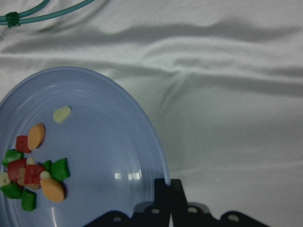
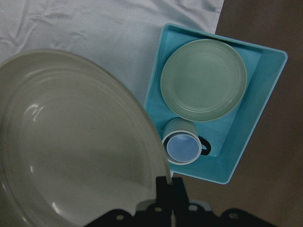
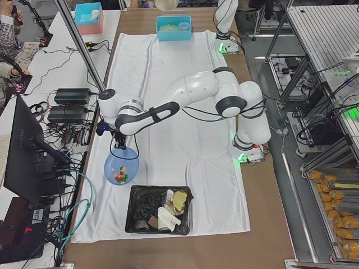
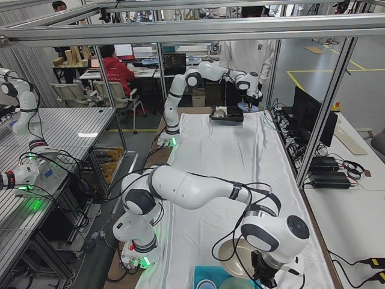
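Note:
A blue plate (image 3: 121, 166) holding several red, green, orange and pale food pieces fills much of the left wrist view, with my left gripper shut on its rim (image 1: 154, 132). In the right wrist view my right gripper is shut on the rim of a large beige plate (image 2: 80, 137). Below and beside that plate lies a turquoise tray (image 2: 246, 142) containing a pale green plate (image 2: 202, 78) and a mug with a blue interior (image 2: 182, 147).
A black bin (image 3: 143, 210) with rubbish stands on the white cloth (image 3: 196, 157) near the blue plate. Teal cables (image 1: 57, 12) run along the cloth's edge. The middle of the cloth between the two ends is mostly clear.

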